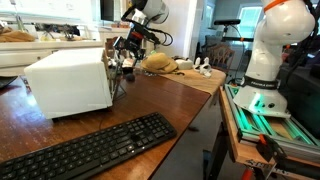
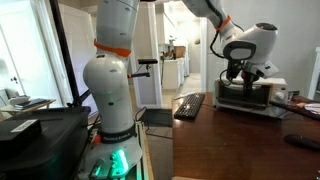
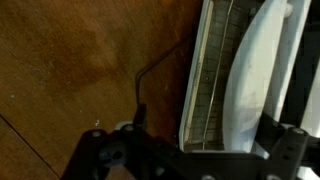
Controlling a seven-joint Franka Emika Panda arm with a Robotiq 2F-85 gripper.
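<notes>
In exterior view 1 a white box-shaped oven (image 1: 70, 82) stands on the wooden table, its front turned away from that camera. Exterior view 2 shows the front of the oven (image 2: 232, 96), partly covered by my arm. My gripper (image 1: 127, 68) is close against that front. In the wrist view a long white handle (image 3: 247, 80) runs diagonally beside a thin metal rim. My gripper stands open there, one finger over the tabletop side and the other overlapping the handle side. Whether a finger touches the handle, I cannot tell.
A black keyboard (image 1: 90, 148) lies in front of the oven. Behind my arm sits a tan cloth-like heap (image 1: 165, 62). Wide bare table (image 2: 225, 145) spreads before the oven, with dark objects near its right edge.
</notes>
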